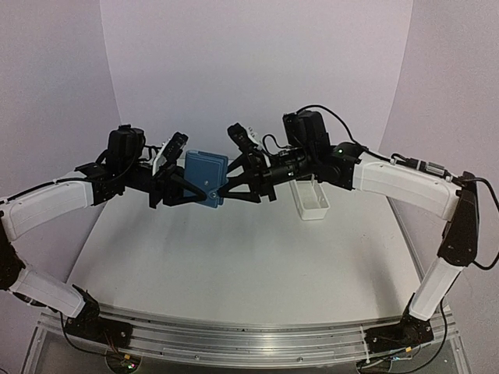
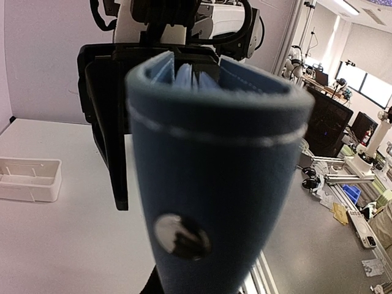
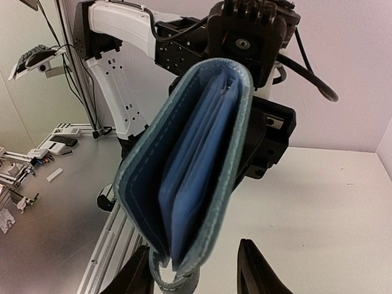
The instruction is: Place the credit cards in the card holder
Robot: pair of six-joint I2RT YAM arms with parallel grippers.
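The blue card holder (image 1: 204,178) is held upright in mid-air by my left gripper (image 1: 185,191), shut on it. In the left wrist view the holder (image 2: 214,159) shows its snap button and card edges at the top. In the right wrist view its slot (image 3: 138,174) is seen with blue cards (image 3: 202,165) inside. My right gripper (image 1: 234,179) is part open beside the holder's right side, its fingertips close to the button end; whether they touch it is unclear.
A white plastic tray (image 1: 312,209) stands at the back right of the table, below the right arm. The rest of the white tabletop (image 1: 226,273) is clear.
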